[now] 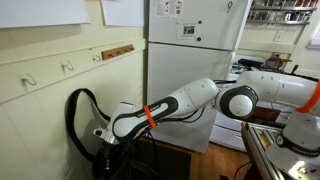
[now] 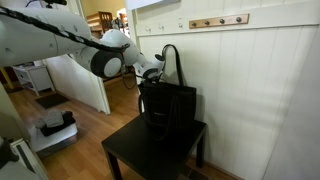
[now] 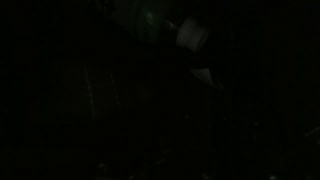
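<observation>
A black tote bag (image 2: 182,108) stands upright on the black table, one of its handle loops (image 2: 172,65) raised against the wall. The white wrist of my arm (image 1: 128,122) points down at the bag's opening, where the gripper is sunk into the dark. Its fingers cannot be made out in any view, so whether they are open or shut does not show. Nearly everything in the wrist view is black. A pale, round cap-like shape (image 3: 192,35) shows dimly near the top, with a faint greenish form (image 3: 150,20) beside it; what they are is unclear.
The black table (image 2: 130,145) has bare room in front of the bag. A panelled white wall with a wooden hook rail (image 2: 219,20) rises close behind it. A white fridge (image 1: 185,80) stands beyond the arm.
</observation>
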